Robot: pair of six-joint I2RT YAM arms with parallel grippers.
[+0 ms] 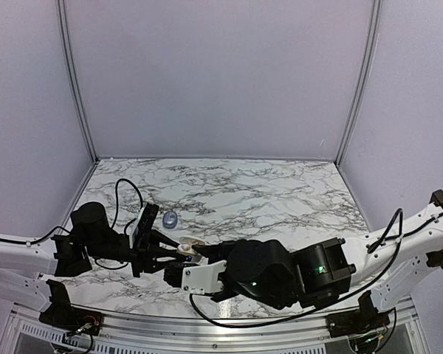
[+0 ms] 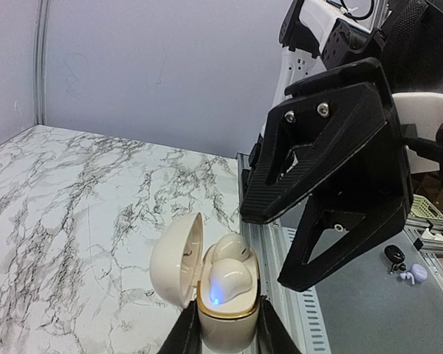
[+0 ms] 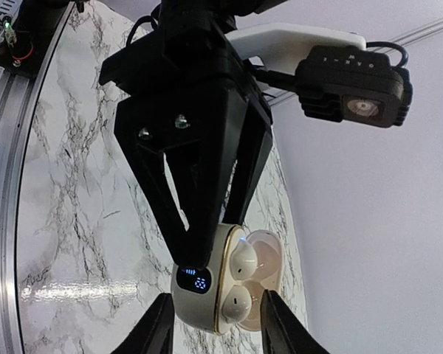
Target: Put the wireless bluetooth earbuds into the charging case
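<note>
The cream charging case (image 2: 225, 333) is held upright by my left gripper, its lid (image 2: 170, 258) hinged back. Both cream earbuds sit in its slots: the near earbud (image 2: 232, 275) beside a blue light, the far earbud (image 2: 232, 245) behind it. In the right wrist view, the lower earbud (image 3: 237, 302) and upper earbud (image 3: 244, 259) lie side by side, and the case's front display (image 3: 193, 280) is lit. My right gripper stands open with nothing held, its fingers (image 2: 317, 158) close beside the case in the left wrist view.
A bluish oval object (image 1: 170, 220) lies on the marble table (image 1: 266, 199) behind the left gripper. Free tabletop spreads behind both arms. Small dark and lavender items (image 2: 417, 273) rest on the grey surface beyond the metal table edge (image 2: 284, 295).
</note>
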